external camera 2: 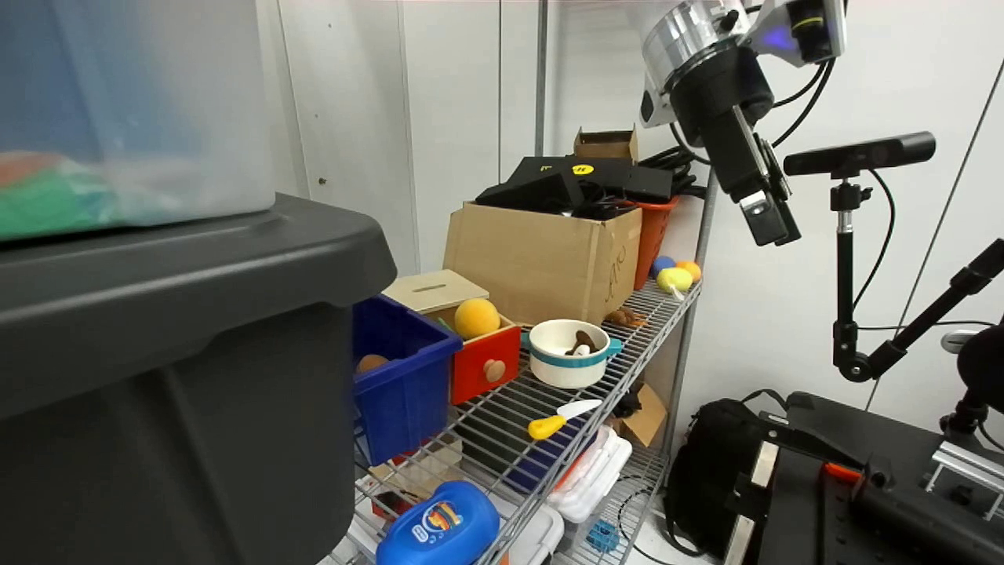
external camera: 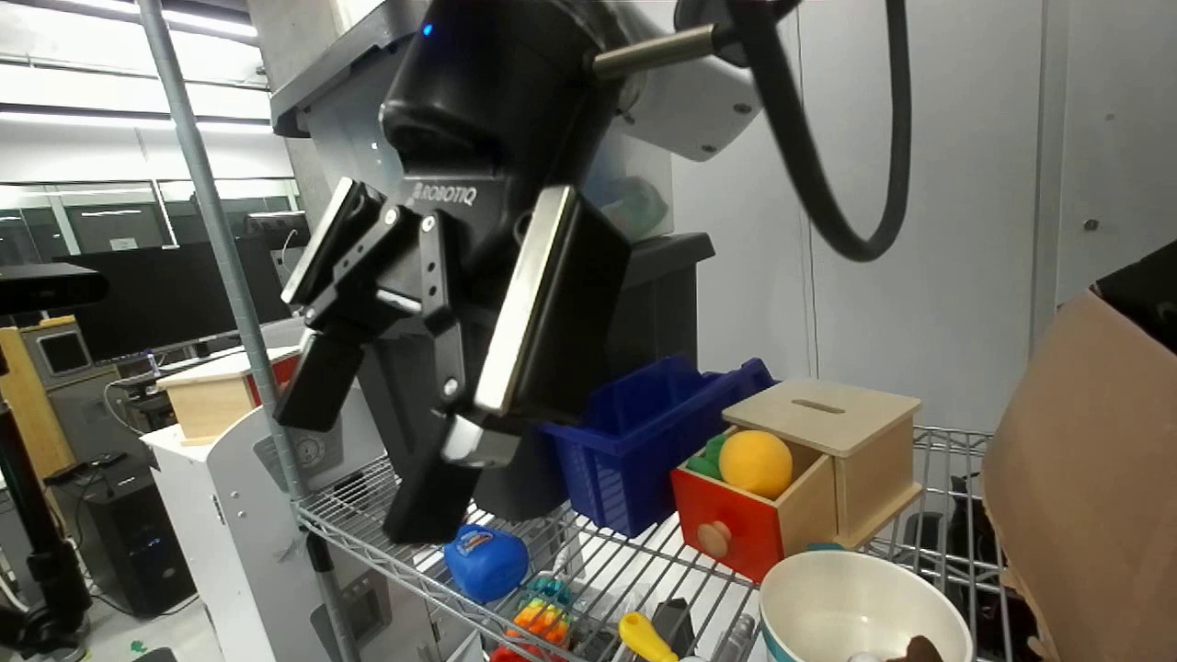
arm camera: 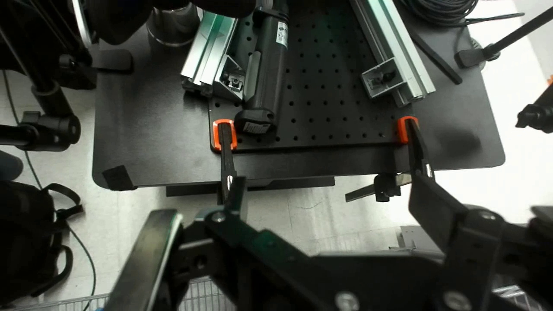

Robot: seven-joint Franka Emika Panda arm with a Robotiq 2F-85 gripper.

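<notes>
My gripper [external camera: 367, 441] hangs in the air on the left of exterior view 1, open, with nothing between its fingers. Exterior view 2 has the gripper [external camera 2: 773, 218] at the upper right, clear of the wire shelf. Below the spread fingers in the wrist view lie bare floor and the edge of a black table [arm camera: 150, 150]. On the shelf, a wooden box has its red-fronted drawer [external camera: 723, 519] pulled out, holding an orange ball [external camera: 756, 463] and something green. Beside it stand a blue bin [external camera: 618, 463] and a white bowl [external camera: 861, 601] with brown things inside.
A yellow-handled knife [external camera 2: 548, 427] and a blue bottle-like toy [external camera 2: 442, 527] rest near the shelf's front. Large grey tubs [external camera 2: 188, 452] and a cardboard box [external camera 2: 536, 264] flank the toys. Clamps and metal rails [arm camera: 396, 57] occupy the black table.
</notes>
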